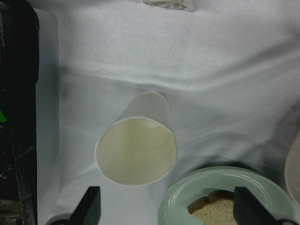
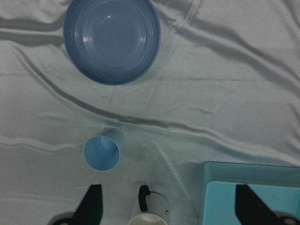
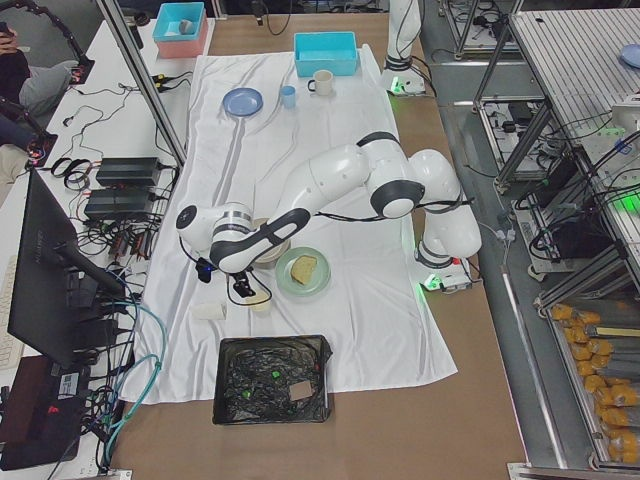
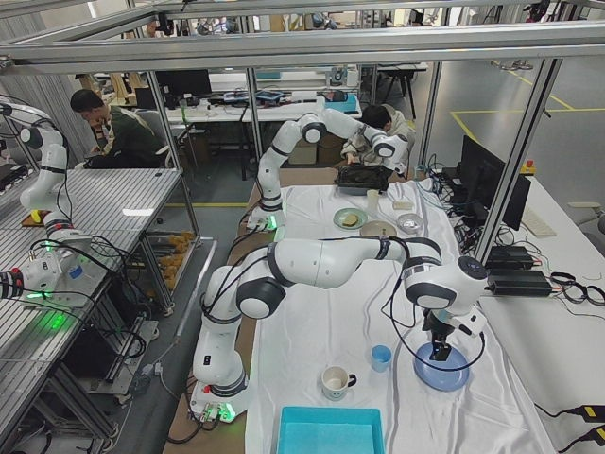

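Note:
My left gripper (image 3: 240, 282) hangs open above a cream cup (image 1: 136, 151), which stands upright on the white cloth with empty space between it and the spread fingers. A green plate (image 3: 320, 270) with a piece of bread (image 3: 304, 268) is to the right. A beige dish (image 1: 294, 168) is partly in view. My right gripper (image 4: 438, 345) hangs open over the far end; its wrist view shows a blue plate (image 2: 111, 37), a blue cup (image 2: 102, 150), a white mug (image 2: 149, 211) and a teal bin (image 2: 248, 197).
A black lined tray (image 3: 270, 400) lies at the near end, just below the cream cup. A pale flat item (image 3: 208, 311) lies left of the cup. The cloth's middle is fairly clear. A monitor and cables line the left side.

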